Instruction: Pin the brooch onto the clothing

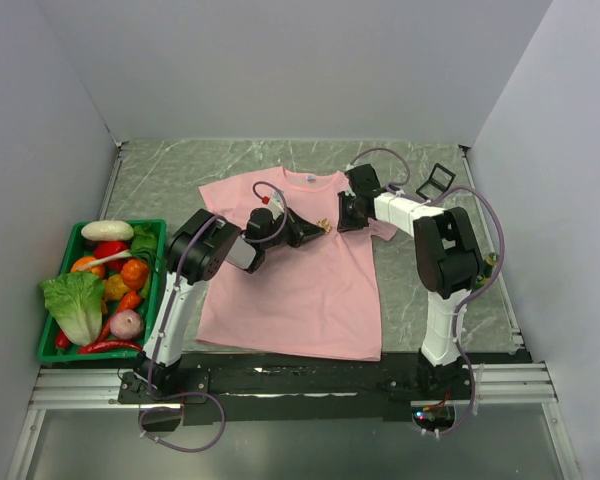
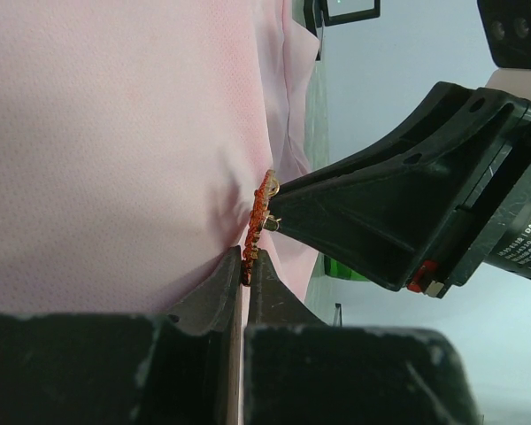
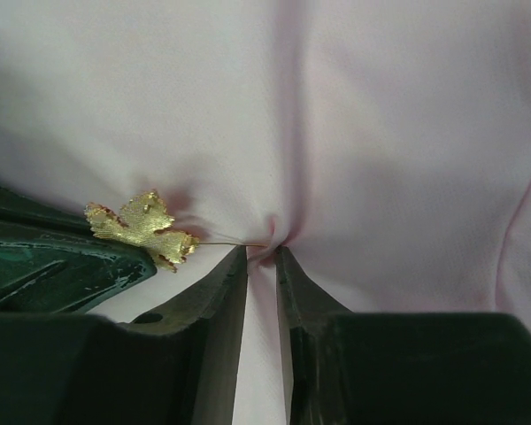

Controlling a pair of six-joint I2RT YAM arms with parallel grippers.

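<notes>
The pink shirt [image 1: 290, 300] lies spread on the table. In the top view, my left gripper [image 1: 318, 231] is shut on the gold leaf-shaped brooch [image 1: 325, 225] over the upper chest. In the left wrist view the brooch [image 2: 257, 212] stands edge-on in those fingers. The right wrist view shows its thin pin [image 3: 221, 243] running from the leaf to a small puckered fold [image 3: 270, 239] of cloth. Around that fold, my right gripper stands narrowly open, cloth showing between its fingertips. The pin's tip is hidden at the fold.
A green basket [image 1: 157, 290] of vegetables stands at the far left. A black frame-like object [image 1: 437, 180] lies at the back right, beyond the sleeve. The two grippers are very close together; the shirt's lower half is clear.
</notes>
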